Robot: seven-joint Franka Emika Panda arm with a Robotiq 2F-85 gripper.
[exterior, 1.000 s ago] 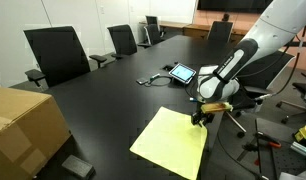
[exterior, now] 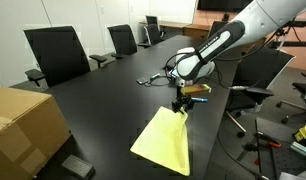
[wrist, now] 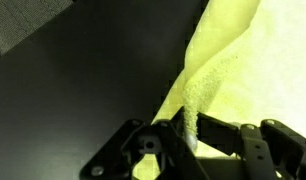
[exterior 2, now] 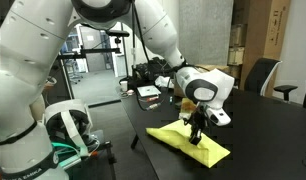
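Observation:
A yellow cloth (exterior: 161, 143) lies on the black table, its near part flat and its far corner drawn up into my gripper (exterior: 183, 107). In the second exterior view the cloth (exterior 2: 200, 150) rises in folds under my gripper (exterior 2: 196, 138). The wrist view shows a bunched ridge of the cloth (wrist: 238, 75) running in between the black fingers of my gripper, which is shut on it. The fingertips are partly hidden by the fabric.
A cardboard box (exterior: 25, 122) stands at the table's left, with a small dark object (exterior: 77, 166) near it. A tablet (exterior: 181, 72) lies behind the arm. The table's middle left is clear. Office chairs stand beyond.
My gripper has moved left and away from the table's right edge, pulling the held corner along. The cloth's right side is now folded inward, where it lay flatter before.

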